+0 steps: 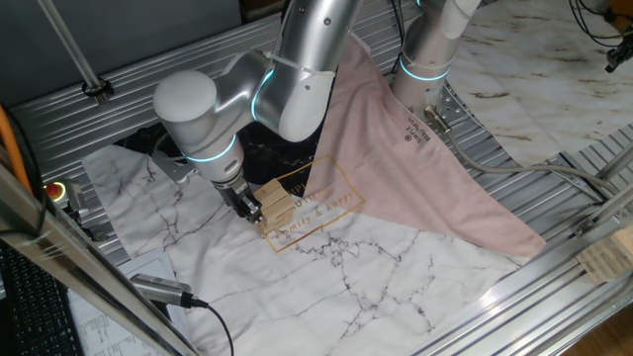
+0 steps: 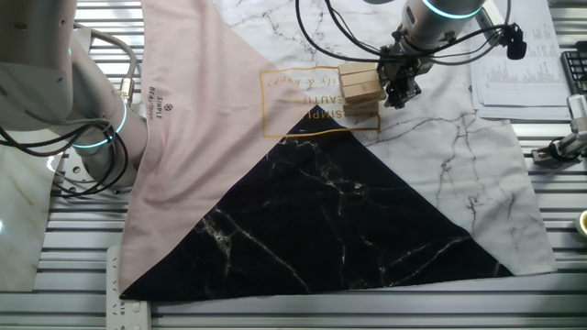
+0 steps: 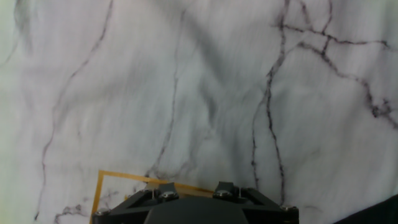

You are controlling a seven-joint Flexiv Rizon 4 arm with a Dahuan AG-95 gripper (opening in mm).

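Observation:
A small stack of pale wooden blocks stands on the cloth, over one end of the gold-framed lettering. In exterior view 2 the same blocks show layered, right beside my gripper. My gripper is low against the stack's left side in exterior view 1. Its dark fingertips stand apart at the bottom of the wrist view. A narrow tan strip shows between them, mostly hidden by the gripper body. Whether the fingers clamp a block cannot be made out.
Marble-patterned cloth with pink and black areas covers the table, slightly wrinkled and largely clear. My own arm's base stands beyond the pink part. Papers and a black-cabled device lie at the left. More wood sits at the right edge.

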